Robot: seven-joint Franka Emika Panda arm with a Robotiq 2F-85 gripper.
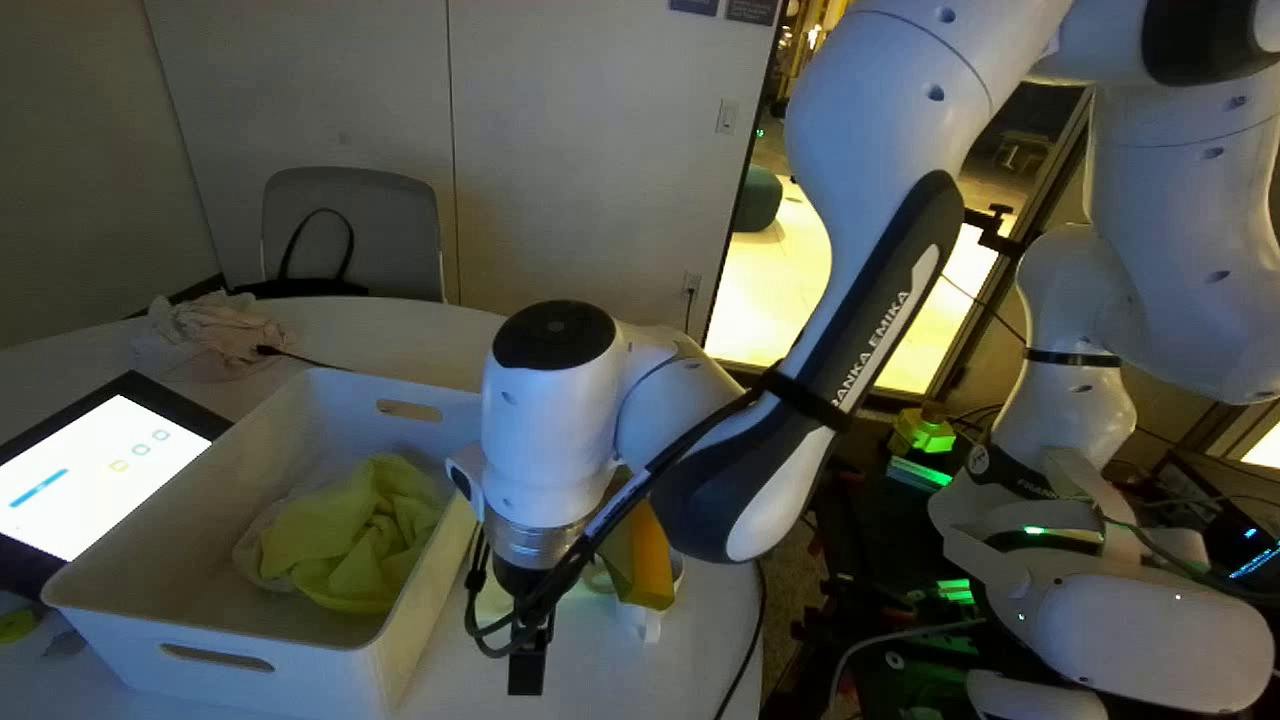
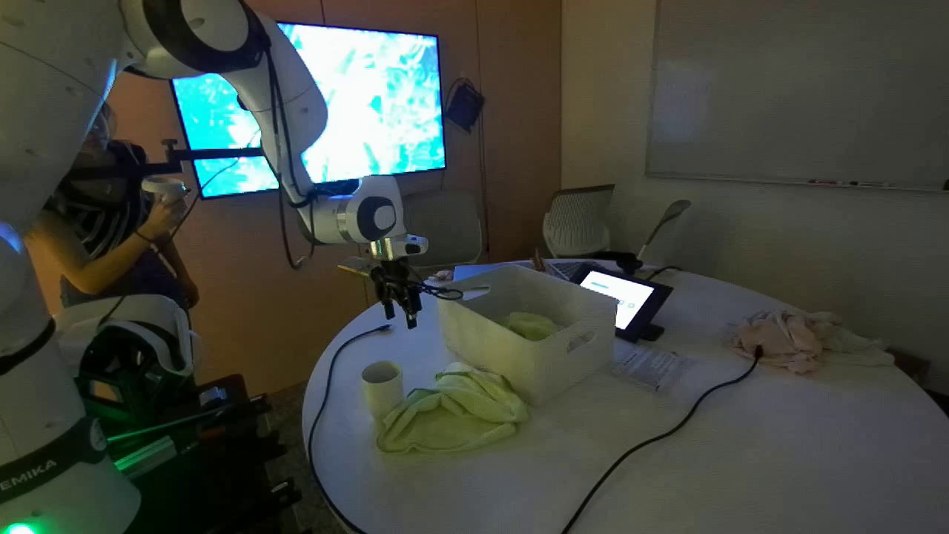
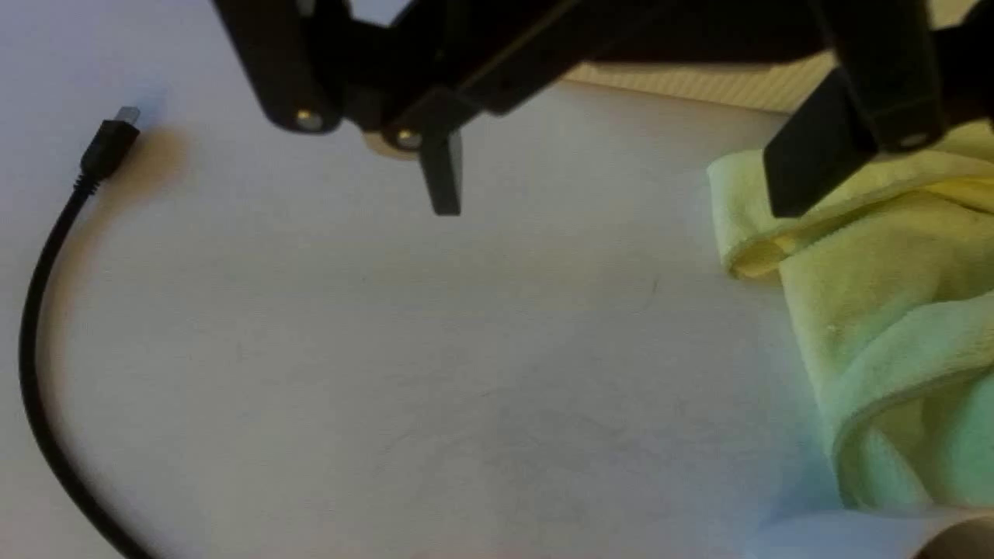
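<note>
My gripper is open, its fingers wide apart with only bare tabletop showing between them. A yellow-green towel (image 3: 894, 307) lies crumpled at the right of the wrist view, partly behind one finger. In exterior view 2 the gripper (image 2: 400, 319) hangs above the table beside the white bin (image 2: 498, 347), behind the towel (image 2: 458, 409) and a white mug (image 2: 382, 389) that stands against it. Another yellow-green cloth (image 1: 360, 528) lies inside the bin. From exterior view 1, my arm hides most of the towel and mug.
A black cable (image 3: 42, 391) curves along the table at the wrist view's left. Beyond the bin stand a lit tablet (image 2: 618, 298) and a pink cloth (image 2: 778, 338). The table's front half in exterior view 2 is mostly clear. A person (image 2: 116, 222) stands behind the arm.
</note>
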